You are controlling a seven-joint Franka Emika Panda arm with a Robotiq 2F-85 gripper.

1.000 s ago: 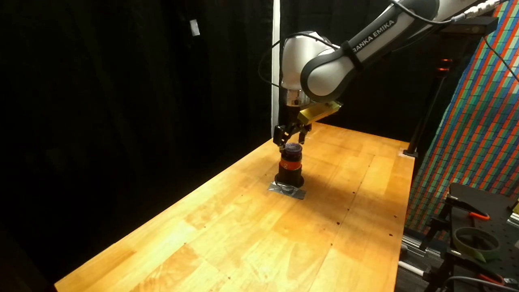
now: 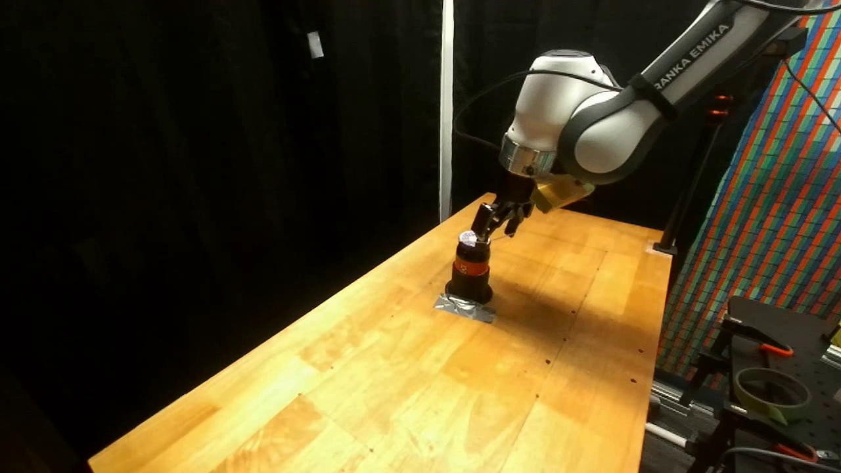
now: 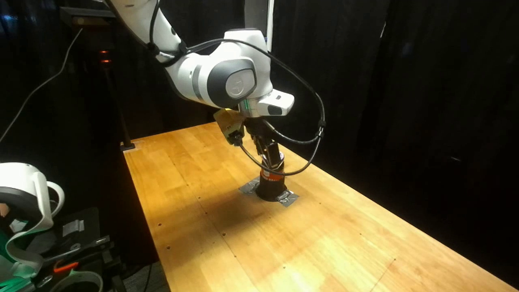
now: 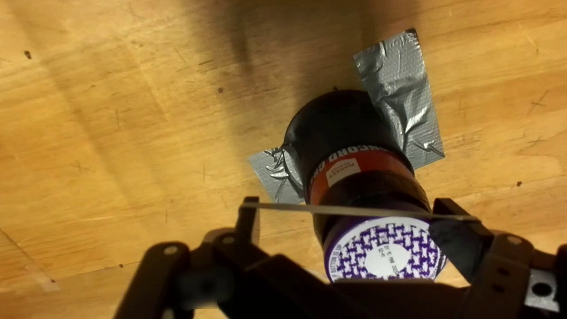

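A dark jar with a red-orange label [image 4: 366,170] stands upright in a black base [image 4: 340,117] on the wooden table. Its purple lid [image 4: 386,250] bears a white and purple pattern and sits at the jar's mouth. My gripper is open, tilted over the jar, its fingers wide apart. A thin pale band [image 4: 319,209] spans from one fingertip to the other, passing across the jar in the wrist view. The right finger [image 4: 461,242] overlaps the lid's edge there; whether it touches cannot be told. In exterior view 1 the gripper [image 2: 498,227] is just above the lid.
Silver tape strips [image 4: 406,95] run from the base onto the table [image 2: 378,378], which is otherwise clear. A cable [image 3: 311,165] loops beside the wrist. Beyond the table's edge, a side stand holds a tape roll [image 2: 771,391]. Dark curtains hang behind.
In exterior view 1 the arm and wrist have shifted right and the gripper has tilted, one finger now lower by the lid. The lid's top looks paler. The jar's base has stayed put.
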